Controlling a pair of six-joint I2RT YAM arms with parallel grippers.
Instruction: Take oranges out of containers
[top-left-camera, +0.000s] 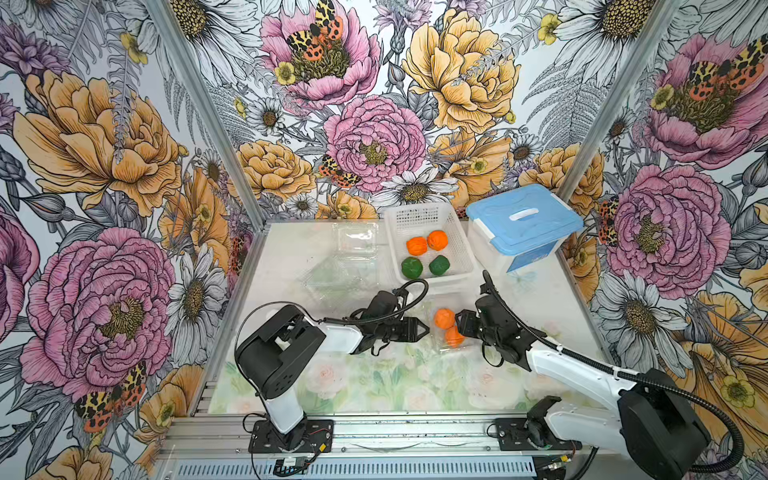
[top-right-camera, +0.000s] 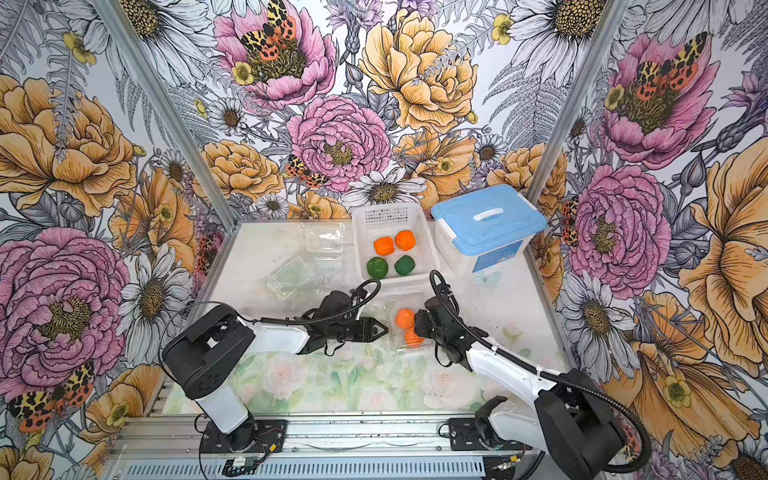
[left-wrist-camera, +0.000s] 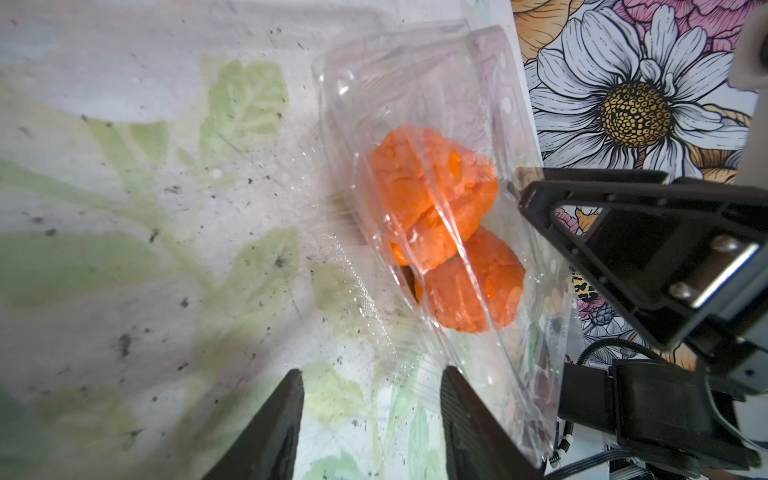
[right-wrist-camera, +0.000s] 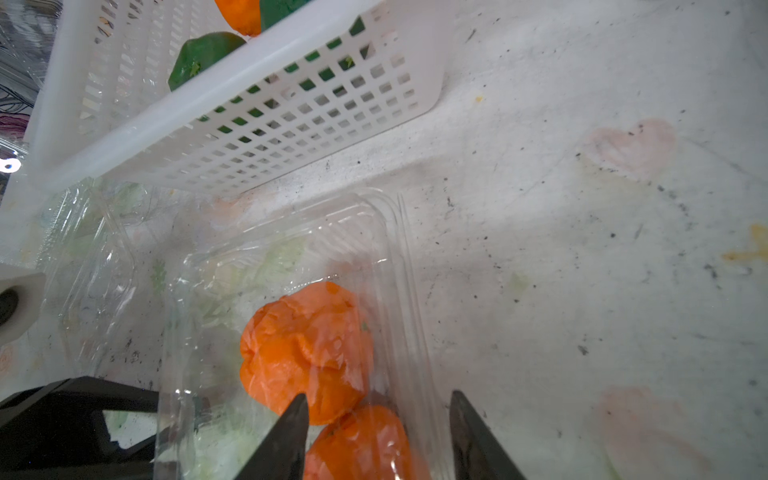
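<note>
A clear plastic container (right-wrist-camera: 400, 264) at the middle of the table has two orange bell peppers in it: the upper pepper (top-left-camera: 444, 318) and the lower pepper (top-left-camera: 454, 337). The right gripper (top-left-camera: 461, 324) is shut on this container's right side; in the right wrist view, the wall passes between its fingers. My left gripper (top-left-camera: 426, 329) stands part open beside the container's left side. In the left wrist view nothing sits between its fingers, and the clear wall passes close to the right one.
A white basket (top-left-camera: 460, 240) behind the container holds two orange and two green items. Right of it stands a blue-lidded box (top-left-camera: 524, 220). Empty clear containers (top-left-camera: 356, 238) lie at the back left. The table's front strip is free.
</note>
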